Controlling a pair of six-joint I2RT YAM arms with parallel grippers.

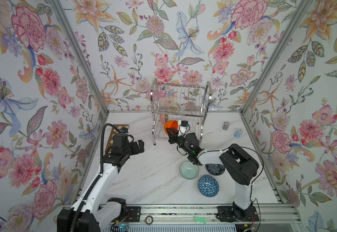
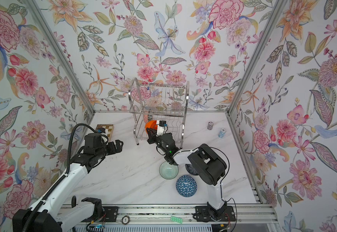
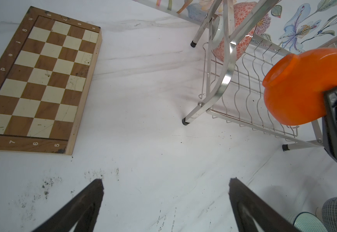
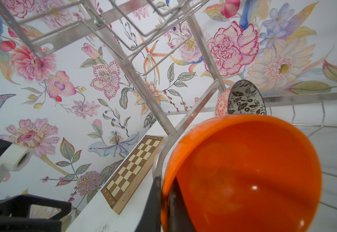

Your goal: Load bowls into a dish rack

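My right gripper is shut on the rim of the orange bowl (image 4: pixel 245 174), one finger on each side of the wall. In the top left view that bowl (image 1: pixel 170 126) is tipped on its side at the lower tier of the metal dish rack (image 1: pixel 182 114); the left wrist view has it (image 3: pixel 303 87) above the wires. A red-patterned bowl (image 3: pixel 240 31) stands on edge at that tier's left back. On the table are a green bowl (image 1: pixel 189 170), a blue patterned bowl (image 1: pixel 207 186) and a dark bowl (image 1: pixel 215 169) partly behind the arm. My left gripper stands open and empty.
A chessboard (image 3: pixel 40 77) lies at the left, near the left arm. Two cans, one grey (image 1: pixel 225 125) and one blue (image 1: pixel 238 133), stand right of the rack. Bare table lies between the left gripper and the rack.
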